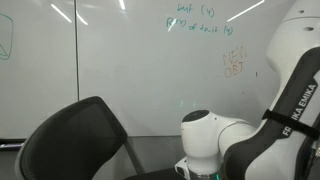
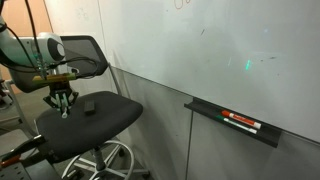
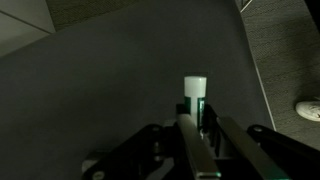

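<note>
A marker with a white end and a dark green band [image 3: 195, 88] sticks out from between my fingers in the wrist view. My gripper is shut on it. In exterior view 2, my gripper [image 2: 63, 104] is over the black seat [image 2: 118, 112] of an office chair; whether the marker touches the seat cannot be told. Exterior view 1 shows the white arm [image 1: 240, 145] at the right, the fingers out of frame.
A dark block [image 2: 91, 105], perhaps an eraser, lies on the seat. The whiteboard's ledge [image 2: 205, 107] carries a red-orange marker [image 2: 240, 119] and a whitish one. The chair's backrest [image 1: 75, 140] rises beside the arm.
</note>
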